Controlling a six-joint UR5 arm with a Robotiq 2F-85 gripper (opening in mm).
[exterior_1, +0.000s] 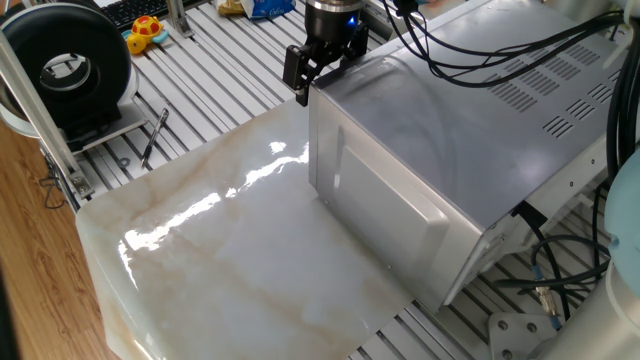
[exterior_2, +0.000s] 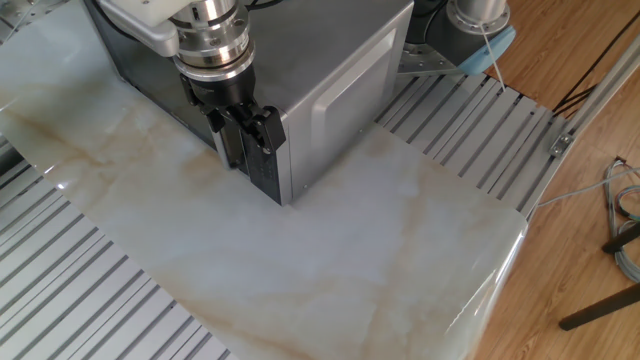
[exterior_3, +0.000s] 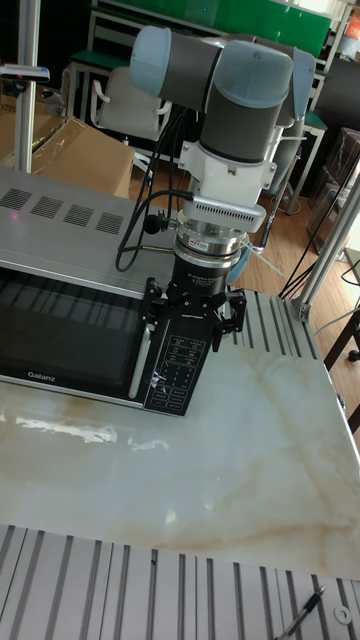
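Observation:
A silver microwave (exterior_1: 430, 120) with a black glass door (exterior_3: 64, 336) stands on a glossy marbled sheet. Its door looks closed. The upright silver handle (exterior_3: 142, 361) is beside the black control panel (exterior_3: 176, 363). My gripper (exterior_3: 190, 320) points down at the upper front of the microwave, close to the panel and the handle's top. Its black fingers (exterior_2: 268, 130) are spread apart, and nothing shows between them. Whether a finger touches the handle or panel cannot be made out. In the first exterior view, the microwave's front corner partly hides the gripper.
The marbled sheet (exterior_1: 250, 240) is bare in front of and beside the microwave. Black cables (exterior_1: 480, 65) hang over its top. A pen (exterior_1: 155, 137), a yellow and orange toy (exterior_1: 146, 34) and a black ring-shaped device (exterior_1: 100, 60) lie toward the slatted table's edge.

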